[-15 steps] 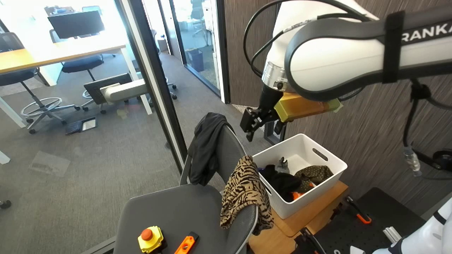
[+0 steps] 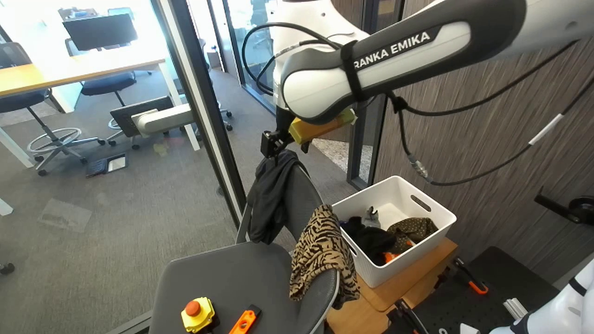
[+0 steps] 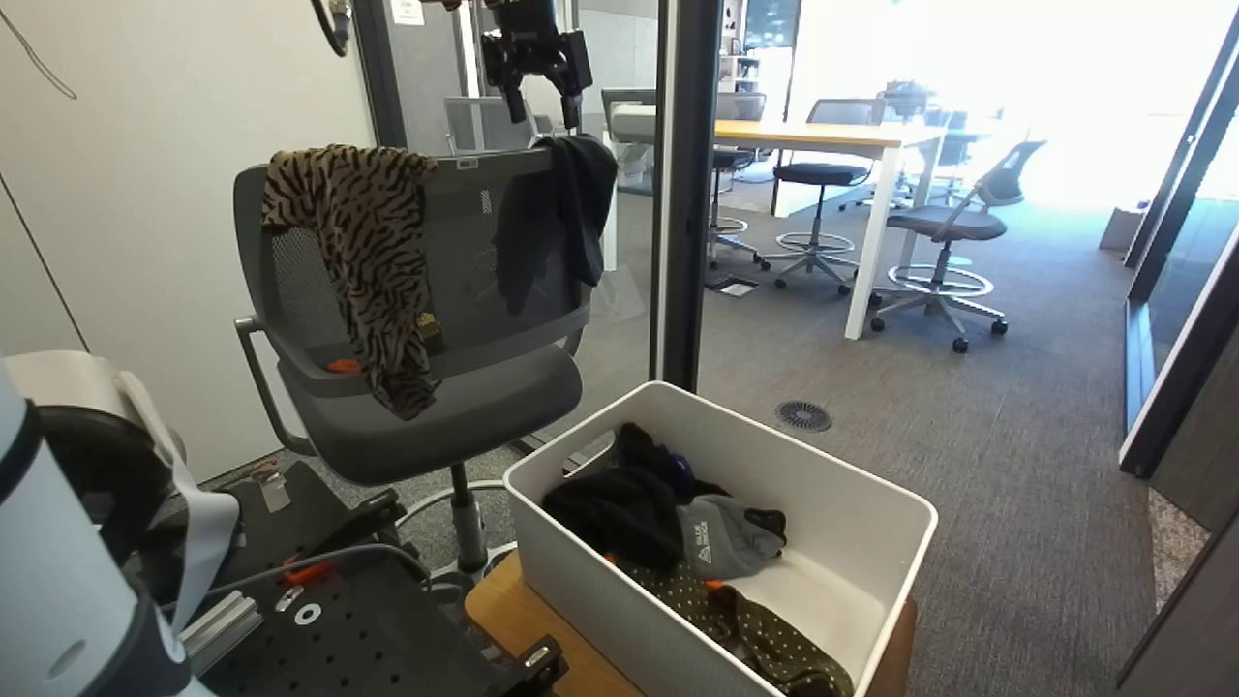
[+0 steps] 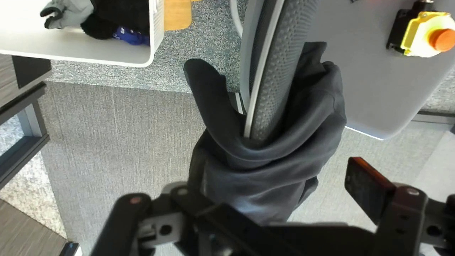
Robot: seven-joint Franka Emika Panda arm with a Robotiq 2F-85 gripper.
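Observation:
A dark grey cloth [image 2: 273, 192] hangs over one end of the chair's backrest [image 3: 488, 221]; in the wrist view the same dark cloth [image 4: 264, 166] is draped across the backrest edge. Just above it my gripper [image 3: 543, 116] stands open, nothing between its fingers. The wrist view has the gripper's fingers [image 4: 369, 187] spread wide, with the cloth in the space beyond them. A tiger-striped cloth [image 2: 323, 253] lies over the other end of the backrest. The white bin [image 3: 860, 494] holds black, grey and dotted cloths [image 3: 743, 627].
On the chair seat [image 2: 222, 278] sit a yellow box with a red button [image 2: 197, 313] and an orange tool [image 2: 245, 321]. A glass partition's dark post [image 3: 687, 197] rises close beyond the chair. Floor is open to the right of it.
My arm has swung left in exterior view 1, from beside the white bin to over the dark cloth. Both draped cloths and the bin have kept their places.

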